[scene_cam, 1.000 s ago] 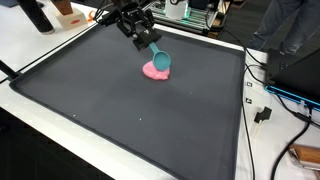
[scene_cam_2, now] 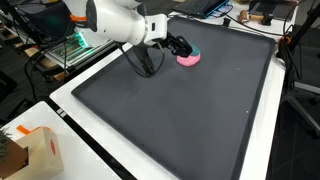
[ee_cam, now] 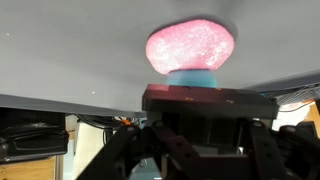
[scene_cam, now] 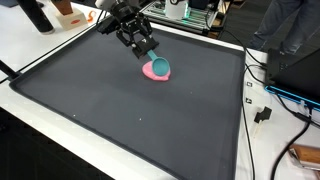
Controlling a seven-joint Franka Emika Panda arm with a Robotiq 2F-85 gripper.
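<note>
A round teal object [scene_cam: 160, 66], perhaps a small cup or disc, is at the fingertips of my gripper [scene_cam: 152, 54], which is shut on it. Behind and partly under it shows a pink rounded piece [scene_cam: 149, 71] on the dark tabletop. From the other side, the pink piece [scene_cam_2: 188, 60] appears just below the teal object [scene_cam_2: 195, 50], close by the gripper [scene_cam_2: 181, 47]. In the wrist view the pink piece [ee_cam: 190, 46] lies just ahead of a pale blue part of the held object [ee_cam: 192, 78]. The dark gripper body hides the rest. Whether teal and pink touch, I cannot tell.
The dark tabletop [scene_cam: 130, 110] is wide and bare around the pieces. Cables [scene_cam: 243, 45] run along its far right side. A small item [scene_cam: 262, 116] with a dark top stands beyond the right edge.
My gripper and the teal object have come down and slightly left, so the teal object now overlaps more of the pink piece in view. The pink piece shows no clear movement.
</note>
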